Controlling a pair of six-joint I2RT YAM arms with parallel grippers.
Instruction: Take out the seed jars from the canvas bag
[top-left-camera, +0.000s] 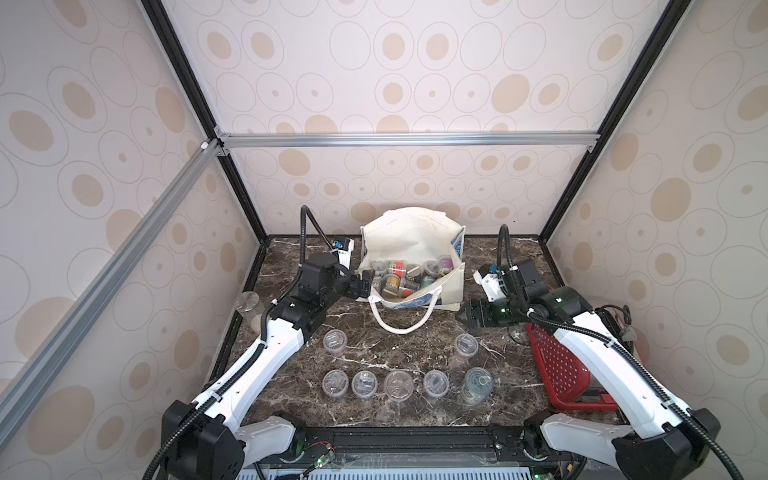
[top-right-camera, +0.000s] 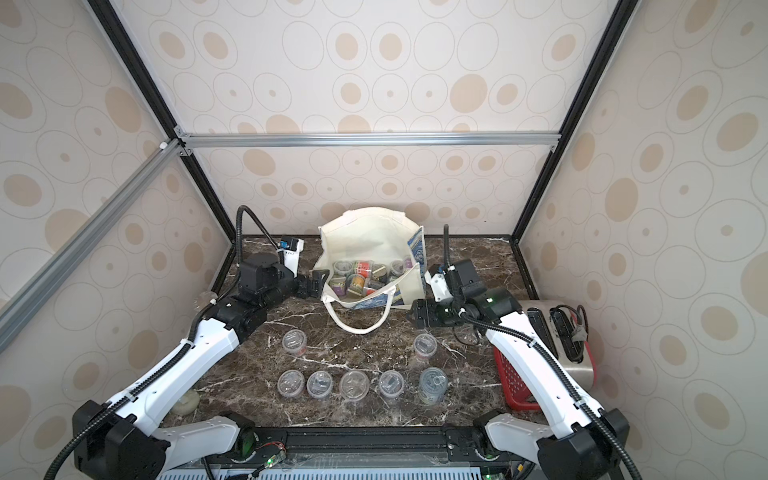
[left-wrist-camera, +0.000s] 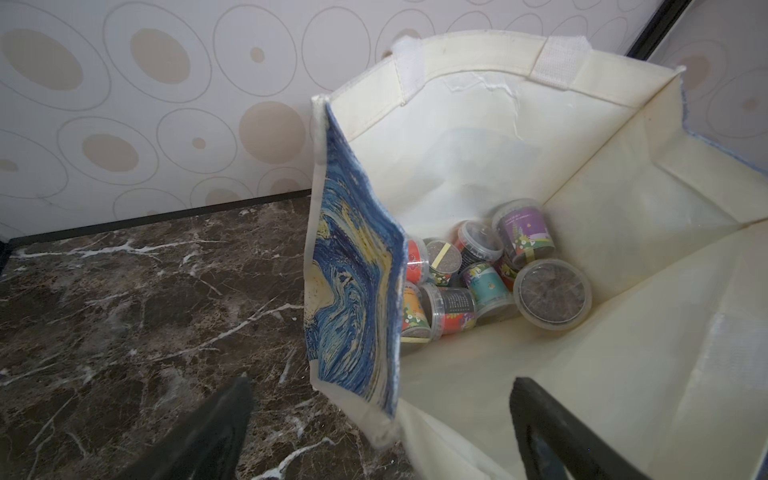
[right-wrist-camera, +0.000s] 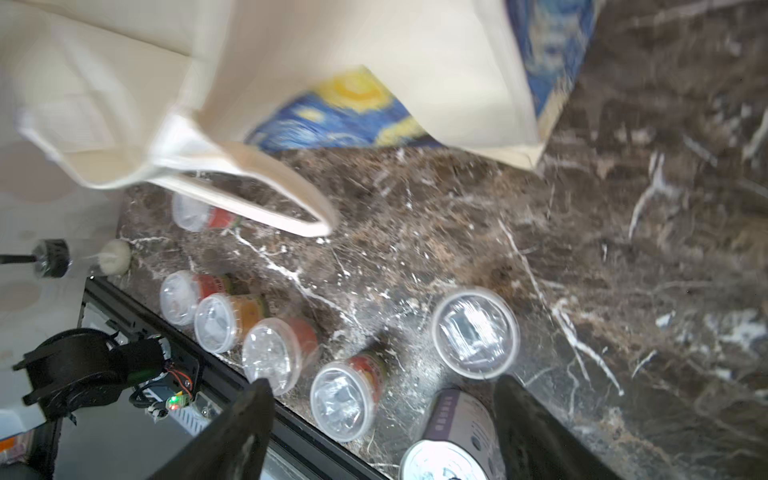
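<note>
The canvas bag (top-left-camera: 412, 228) stands open at the back centre, several seed jars (left-wrist-camera: 524, 232) lying inside. My left gripper is open at the bag's left side, above the rim, with nothing between its fingers. My right gripper is open at the bag's front right, raised above the table, with nothing in its grasp. A jar (right-wrist-camera: 475, 332) stands below it on the table. More clear-lidded jars (top-left-camera: 364, 384) stand in a front row, with another (top-left-camera: 334, 341) at the front left of the bag.
A red perforated basket (top-left-camera: 556, 360) with a steel appliance is at the right. The bag's handle (top-left-camera: 400, 328) lies forward on the marble table (left-wrist-camera: 144, 336). A pale round item (top-right-camera: 184, 404) is at the far left.
</note>
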